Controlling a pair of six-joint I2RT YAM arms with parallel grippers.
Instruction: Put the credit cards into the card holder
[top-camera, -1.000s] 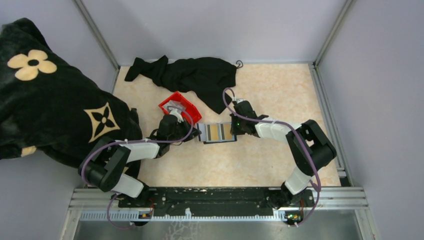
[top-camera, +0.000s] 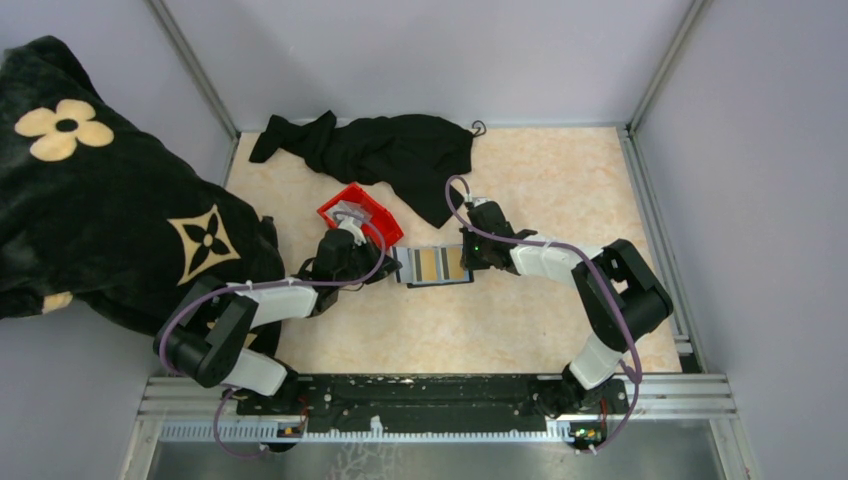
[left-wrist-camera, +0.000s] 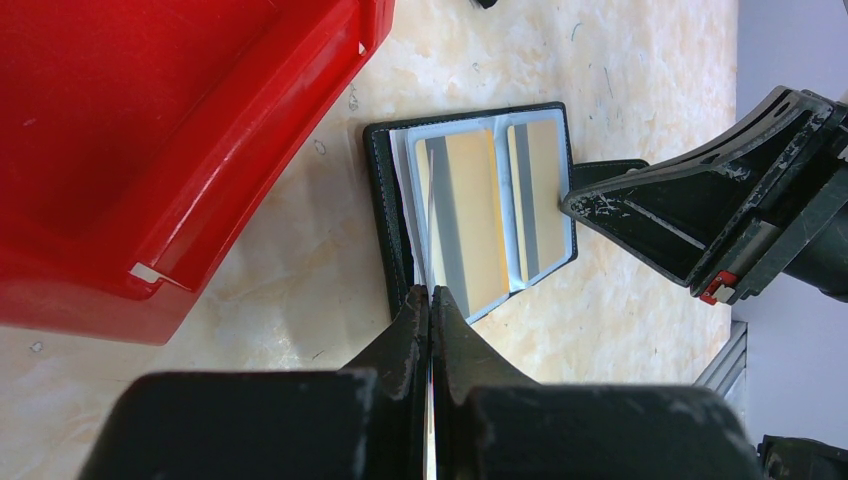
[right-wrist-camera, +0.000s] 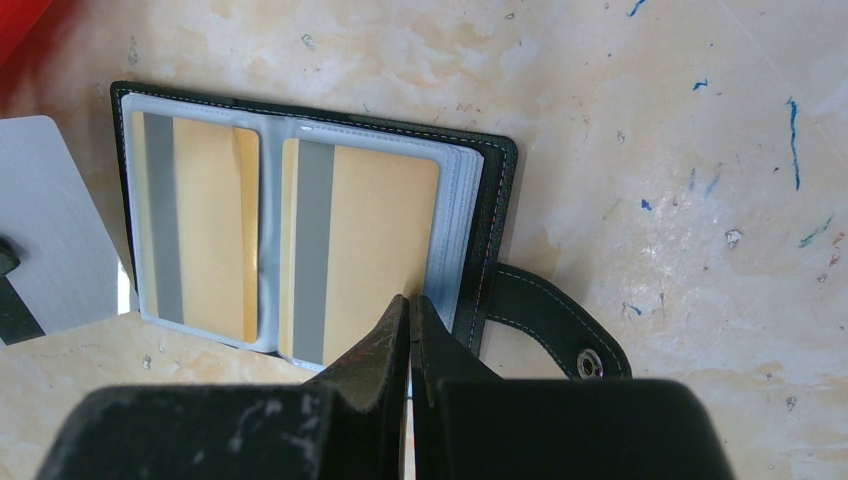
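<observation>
The open black card holder (top-camera: 432, 262) lies mid-table, its clear sleeves holding cream cards with grey stripes (right-wrist-camera: 375, 230). My left gripper is shut on a thin card, seen edge-on in the left wrist view; the right wrist view shows this grey card (right-wrist-camera: 45, 220) beside the holder's left end. My right gripper is shut, its tips at the holder's right-hand sleeve, with nothing clearly visible between them.
A red tray (top-camera: 387, 225) with pale contents sits just behind my left gripper. A black cloth (top-camera: 380, 150) lies at the back, and a large dark plush item (top-camera: 120, 200) fills the left side. The table is clear at front and right.
</observation>
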